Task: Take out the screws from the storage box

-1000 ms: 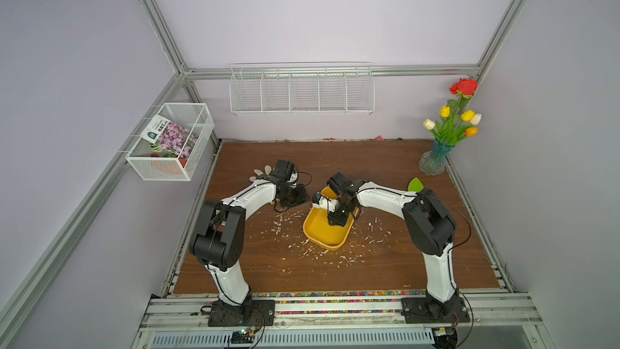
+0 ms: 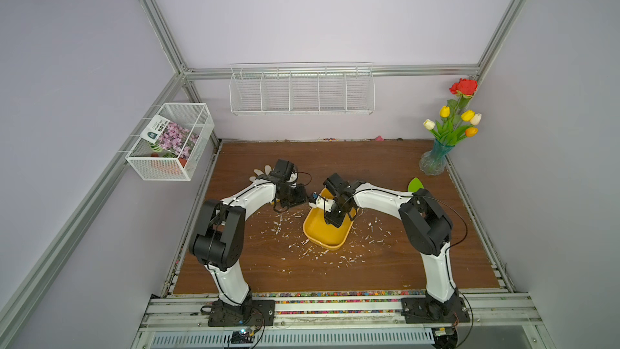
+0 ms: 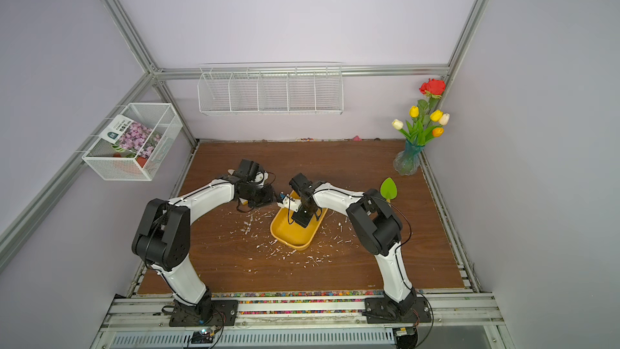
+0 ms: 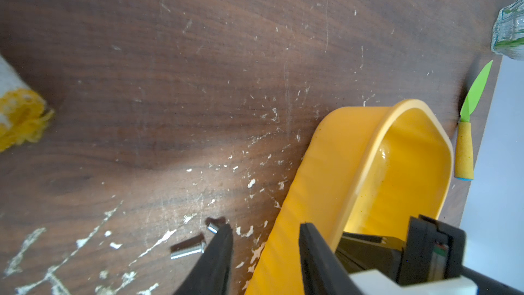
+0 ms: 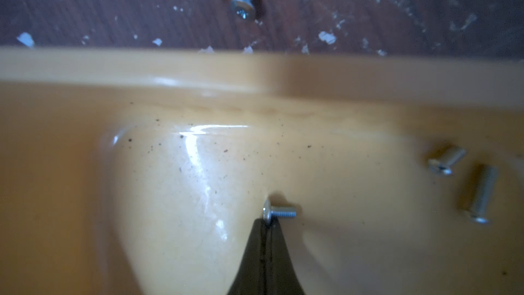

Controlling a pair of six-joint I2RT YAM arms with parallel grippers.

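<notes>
In the right wrist view, a small screw (image 5: 282, 212) lies on the floor of the yellow storage box (image 5: 338, 76). My right gripper is shut, its tips at that screw's head; nothing clearly shows between the fingers. Two more screws, a short one (image 5: 446, 160) and a longer one (image 5: 482, 194), lie farther right in the box. Outside, beyond the rim, two screws (image 5: 244, 6) rest on the table. My left gripper is open and empty, beside the box's outer wall (image 4: 322, 169), over the table with loose screws (image 4: 188, 250) below.
A white glove with yellow cuff (image 4: 21, 112) lies at the left wrist view's left edge. A green trowel (image 4: 473, 95) and glass vase (image 2: 432, 159) are at right. White flecks dot the wood around the box. The front table (image 2: 258, 278) is mostly clear.
Over the last second my right gripper has shifted slightly left within the box. The left arm and the box have stayed still.
</notes>
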